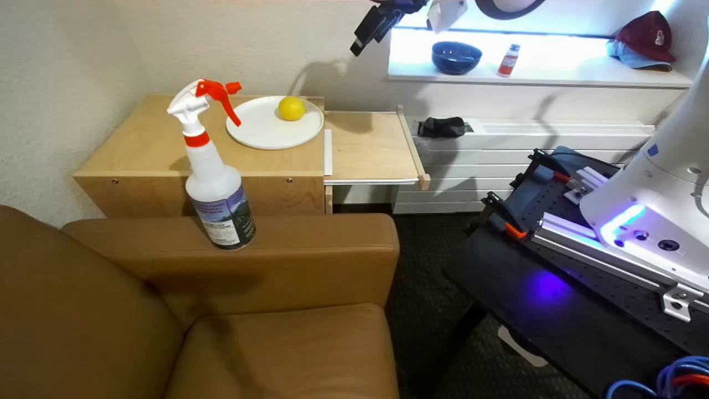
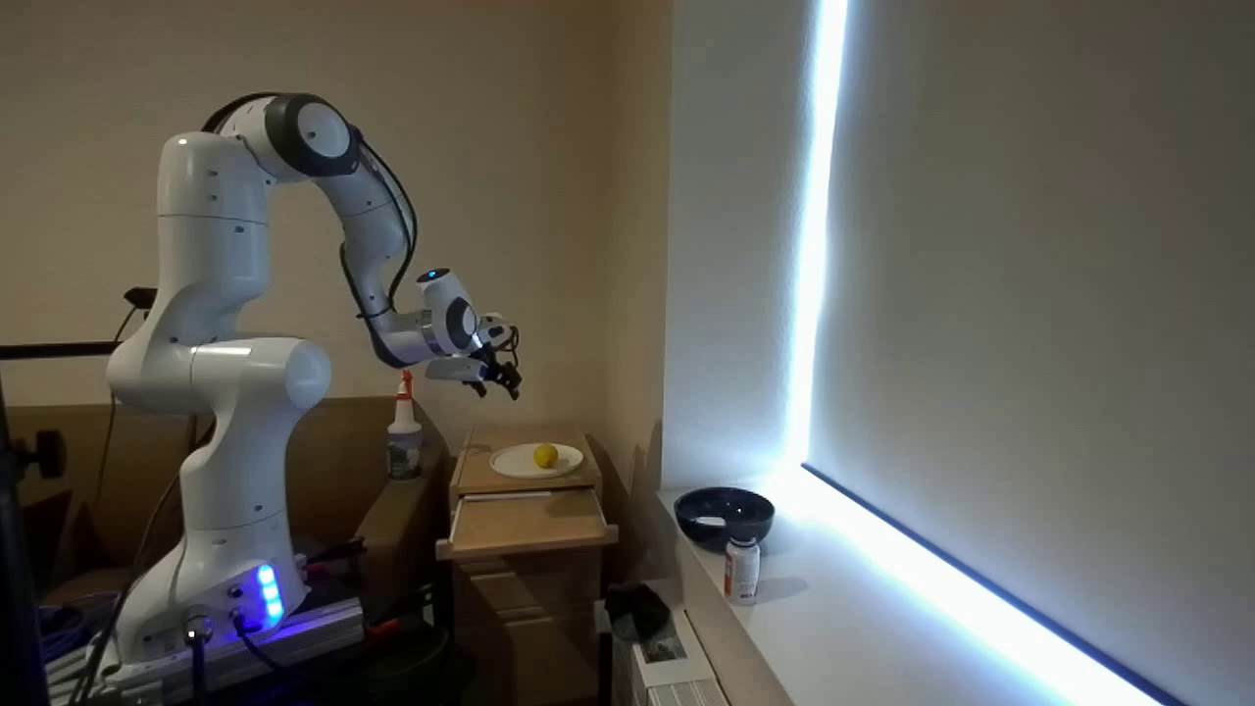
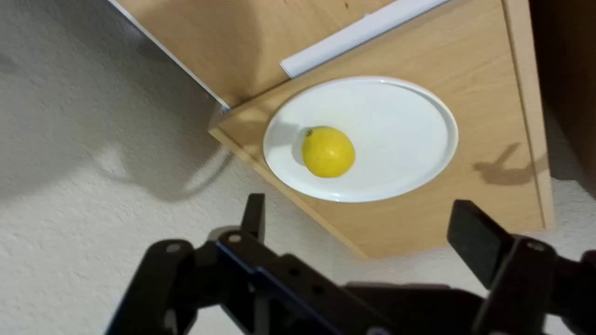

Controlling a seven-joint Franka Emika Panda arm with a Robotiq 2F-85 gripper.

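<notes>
A yellow lemon (image 3: 328, 151) rests on a white plate (image 3: 402, 139) on top of the wooden cabinet (image 3: 486, 106); the exterior view shows the same lemon (image 1: 291, 108) towards the plate's right side. High above the open drawer (image 2: 529, 524) hangs my gripper (image 2: 496, 392), clear of everything. In the wrist view its two black fingers stand wide apart, with the gripper open and nothing between them. The drawer (image 1: 365, 143) is pulled out, and its inside looks empty.
A spray bottle (image 1: 219, 193) stands upright on the sofa arm (image 1: 319, 239). On the windowsill are a dark blue bowl (image 1: 456, 59), a small pill bottle (image 1: 509, 60) and caps (image 1: 643, 43). A black item (image 1: 442, 127) lies on the radiator.
</notes>
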